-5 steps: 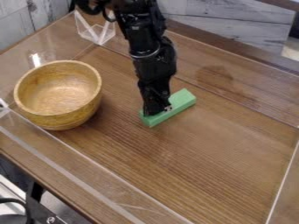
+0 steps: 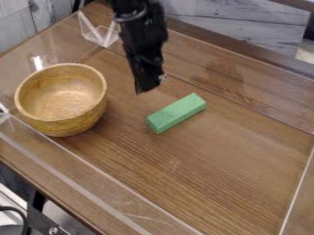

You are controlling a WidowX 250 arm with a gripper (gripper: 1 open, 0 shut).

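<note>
A black arm reaches down from the top of the camera view, its gripper [image 2: 139, 88] raised over the wooden table [image 2: 208, 184], above and left of a flat green block [image 2: 175, 113]. The block lies by itself, apart from the fingers. The fingers are dark and small, so how far open they are is unclear.
A large round wooden bowl [image 2: 61, 112] sits at the left. A clear plastic item [image 2: 99, 27] stands at the top left, and a small clear object [image 2: 42, 62] lies at the left edge. The right and front of the table are clear.
The gripper has risen up and back, away from the green block that it was touching or just over. The block lies in about the same place.
</note>
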